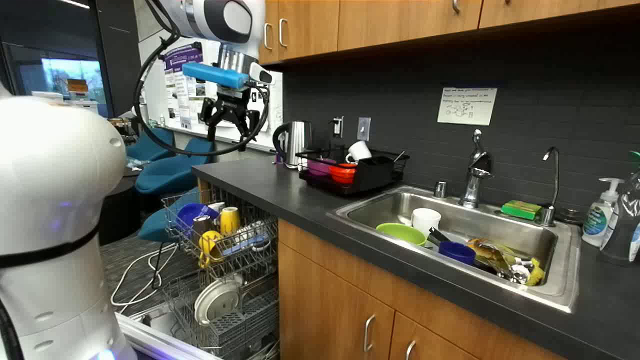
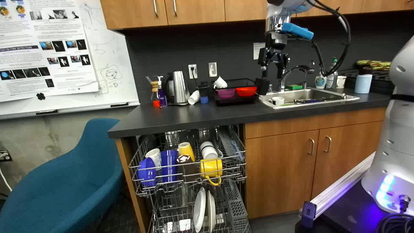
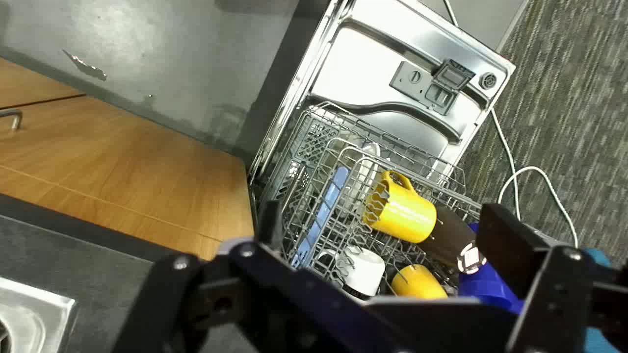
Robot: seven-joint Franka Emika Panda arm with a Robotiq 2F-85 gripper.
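My gripper (image 1: 226, 135) hangs high in the air with its fingers apart and nothing between them. Below it in the wrist view is the dishwasher's pulled-out upper rack (image 3: 338, 147). That rack holds a yellow mug (image 3: 407, 211) on its side, a brown cup (image 3: 450, 235), a white mug (image 3: 363, 270), another yellow cup (image 3: 416, 282) and a blue cup (image 2: 169, 165). Plates (image 2: 200, 209) stand on edge in the lower rack. The sink (image 1: 555, 270) contains a green bowl (image 1: 402, 233), a white cup (image 1: 426, 220), a dark blue bowl (image 1: 457, 252) and several utensils.
On the counter (image 1: 258, 180) stand a steel kettle (image 1: 298, 143) and a black dish rack (image 1: 378, 174) with bowls and a mug. The faucet (image 1: 474, 180) rises behind the sink. Cabinets (image 1: 408, 24) overhang the counter. The open dishwasher door (image 3: 377, 70) spans the floor.
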